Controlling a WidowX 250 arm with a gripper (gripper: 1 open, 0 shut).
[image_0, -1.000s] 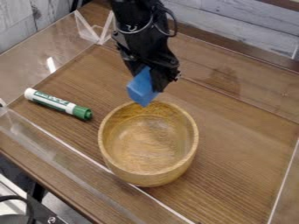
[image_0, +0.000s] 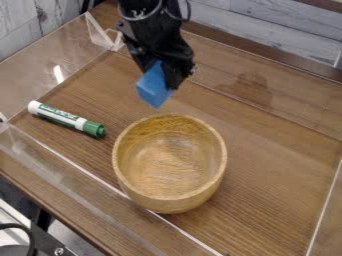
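My black gripper (image_0: 155, 62) hangs from the top centre, shut on a blue object (image_0: 155, 86) held over the wooden table, above and left of a round tan bowl (image_0: 168, 185). The bowl is empty. A white and green tube (image_0: 67, 119) lies on the table left of the bowl.
The table (image_0: 274, 120) is clear to the right and behind the bowl. A pale border runs along the left side, and a black cable lies at the bottom left corner.
My gripper has moved up and slightly left with the blue object, away from the bowl's far rim. The bowl and tube have not moved.
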